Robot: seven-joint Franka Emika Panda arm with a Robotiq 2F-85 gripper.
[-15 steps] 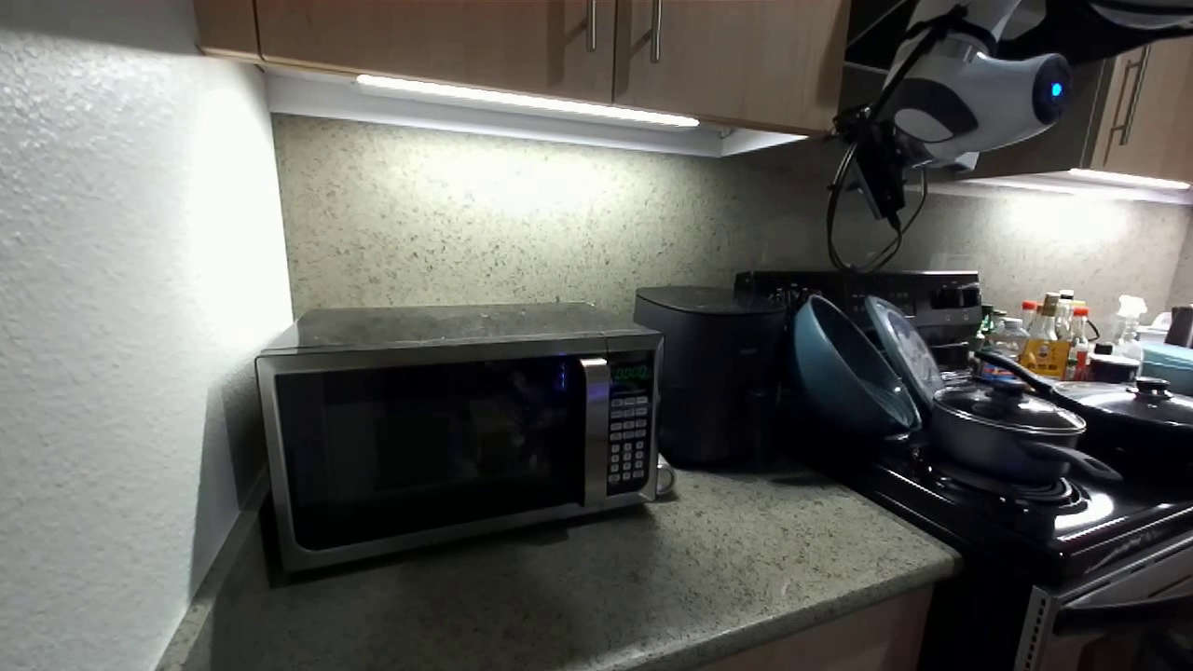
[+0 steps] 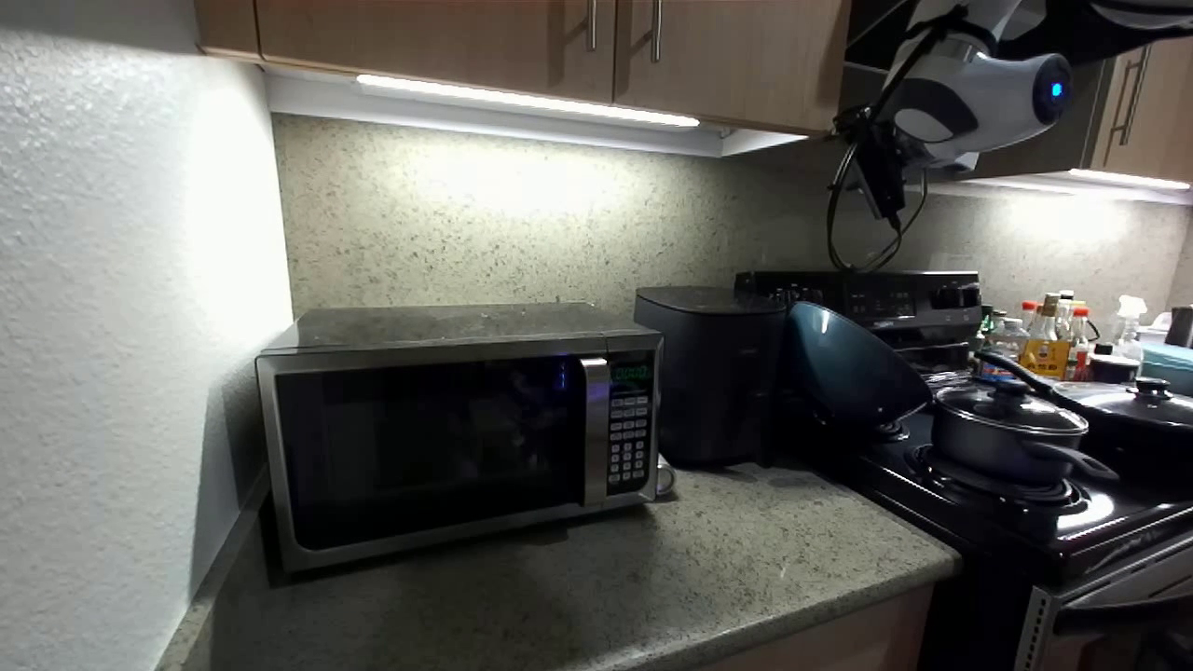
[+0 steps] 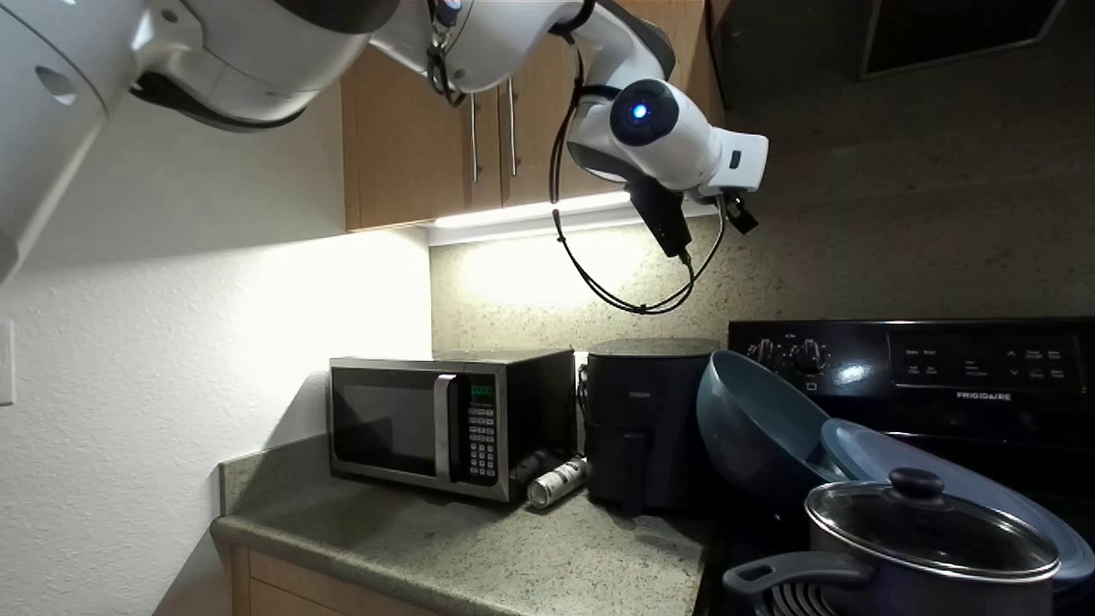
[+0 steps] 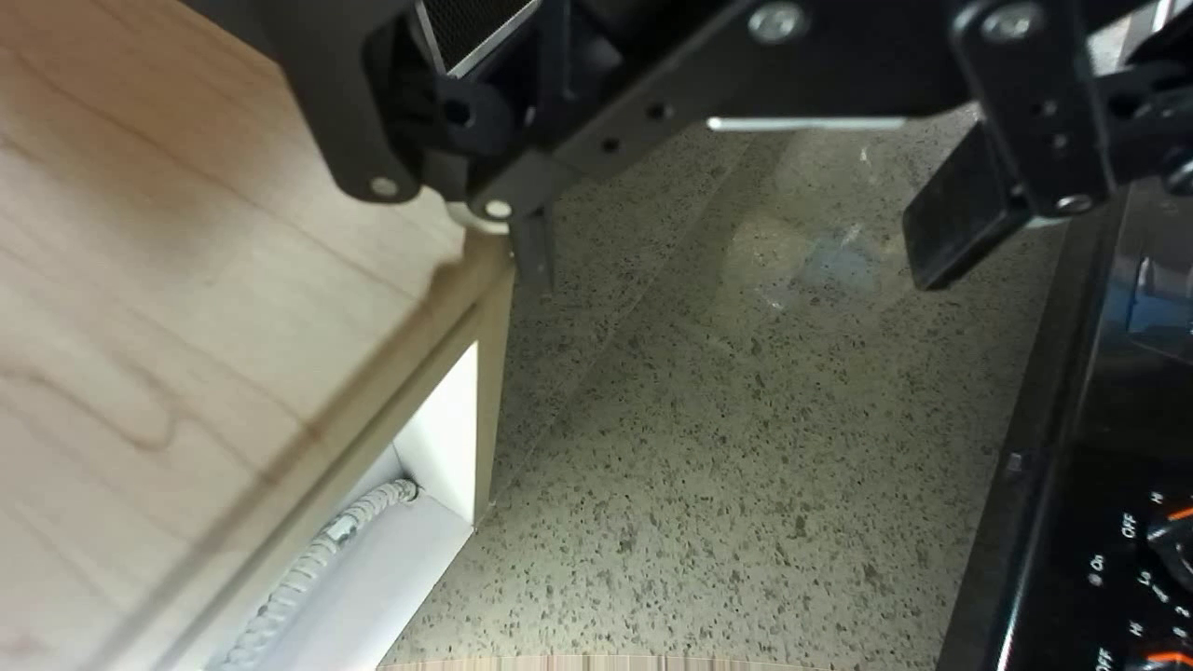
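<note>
My gripper is open, its two black fingers wide apart with nothing between them in the wrist view. It points toward the speckled backsplash (image 4: 727,481), beside the wooden cabinet (image 4: 168,280). In exterior view 2 the arm's white end (image 3: 683,154) hangs high above the counter and stove, well clear of the cookware; the fingers are hard to make out there. Below, a deep blue pan (image 3: 760,411) leans on the stove by the black air fryer (image 3: 657,411). A flat, round blue piece (image 3: 924,462) slants beside it, behind the lidded pot (image 3: 924,534).
The closed microwave (image 2: 436,447) stands on the counter against the left wall. A printed cylinder (image 3: 557,482) lies between it and the air fryer. Bottles (image 2: 1048,341) crowd the far side of the stove. The counter's front (image 2: 716,570) is clear.
The blue pan has tipped over to a different lean. The round blue piece that stood beside it no longer shows in exterior view 1. My arm looks unmoved.
</note>
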